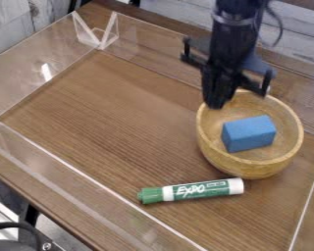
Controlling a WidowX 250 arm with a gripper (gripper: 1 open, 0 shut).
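Note:
The black gripper (210,90) is raised at the top right, over the back left part of a round tan bowl, blurred and shut, with nothing visible between its fingers. In the bowl (223,149) a blue block (247,130) lies toward the right. A green and white EXPO marker (191,191) lies on the wooden table in front of the bowl.
The wooden table (97,127) is clear across its middle and left. A small clear object (99,33) is at the back left. The table's left edge runs along the lower left.

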